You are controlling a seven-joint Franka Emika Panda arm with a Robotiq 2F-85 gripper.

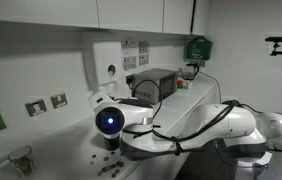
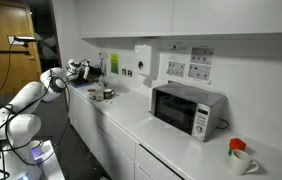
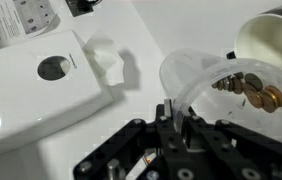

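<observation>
In the wrist view a clear, see-through cup (image 3: 196, 75) has its rim at my gripper, which is shut on it. Several brown and dark coins (image 3: 271, 98) show within the cup's outline; whether they lie inside it or beneath it I cannot tell. Round, dark coin-like discs (image 1: 107, 166) are scattered on the counter in exterior view 1. The arm (image 1: 131, 128) blocks most of the view of the gripper and cup there.
Close to the clear cup stands another cup (image 3: 266, 42) with a cream inside. A white wall dispenser (image 3: 49, 90) with tissue hanging out is at the left. Elsewhere are a white mug and a microwave (image 2: 187, 109) on the counter.
</observation>
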